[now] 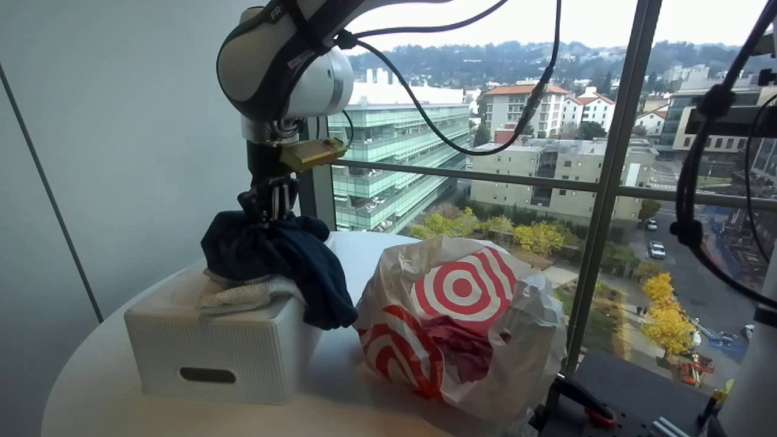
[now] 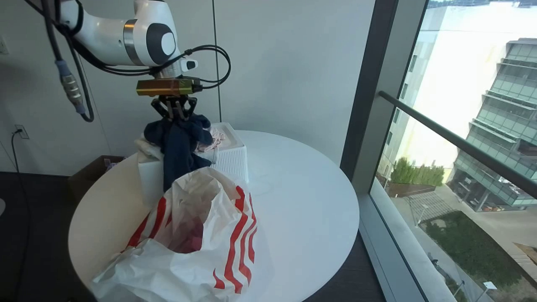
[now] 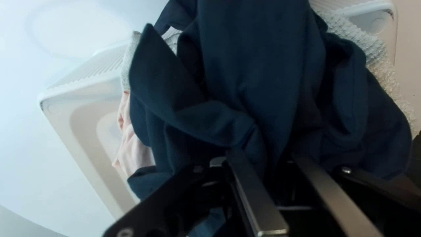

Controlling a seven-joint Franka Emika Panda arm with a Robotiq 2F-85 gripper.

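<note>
A dark navy cloth [image 1: 284, 251] lies bunched over the white box [image 1: 218, 342], one end hanging down the side toward the bag. My gripper [image 1: 266, 221] points straight down into the top of the cloth. From the wrist, the two fingers [image 3: 252, 189] stand part way apart, with navy folds in and around the gap. Their tips are sunk among the folds, so how firmly they touch the cloth is hidden. Under the navy cloth, a cream textured towel [image 1: 251, 294] and a pink cloth [image 3: 132, 146] show at the edges.
A white plastic bag with red target marks [image 1: 466, 291] stands open beside the box, dark red cloth [image 2: 190, 235] inside. Free tabletop [image 2: 297, 201] lies on the window side. Window and wall border the round table.
</note>
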